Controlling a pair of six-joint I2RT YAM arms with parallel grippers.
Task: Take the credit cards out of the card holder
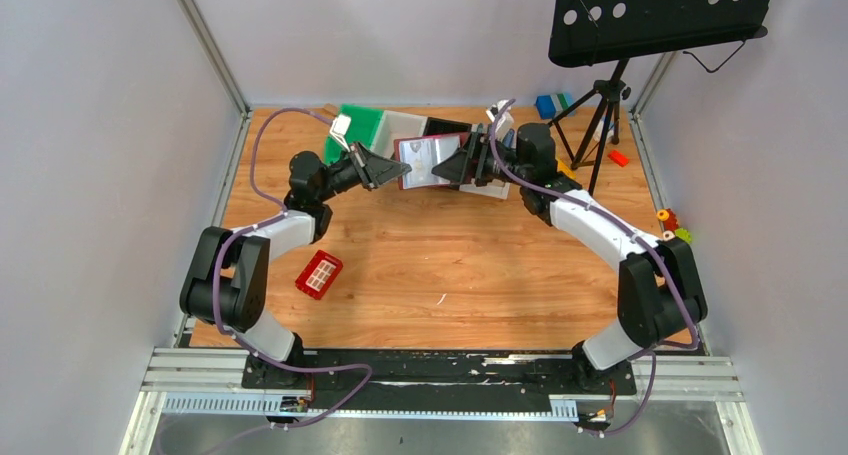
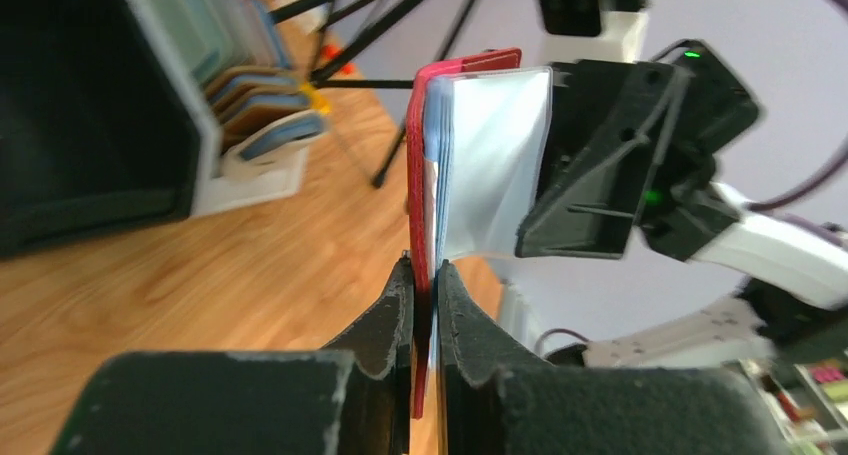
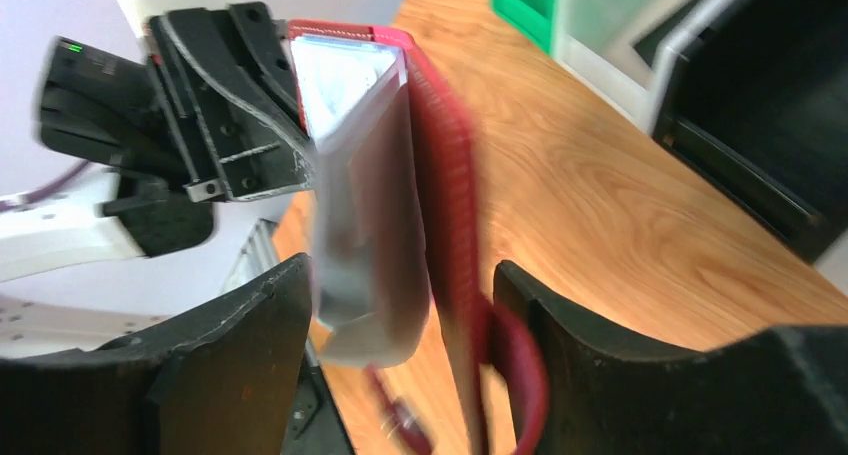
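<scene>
The red card holder [image 1: 426, 163] hangs open between both grippers, its pale sleeves facing up in the top view. My left gripper is shut on one edge of it, which shows edge-on with red cover and clear sleeves in the left wrist view. My right gripper stands open around the other edge; the holder's near part [image 3: 455, 215] lies between its fingers, blurred in the right wrist view. Whether cards sit in the sleeves is hard to tell.
Behind the holder stand a green bin [image 1: 352, 125], a white compartment tray and a dark bin [image 2: 100, 125]. A music stand [image 1: 650, 20] is at back right. A red toy [image 1: 319, 274] lies front left. The table's middle is clear.
</scene>
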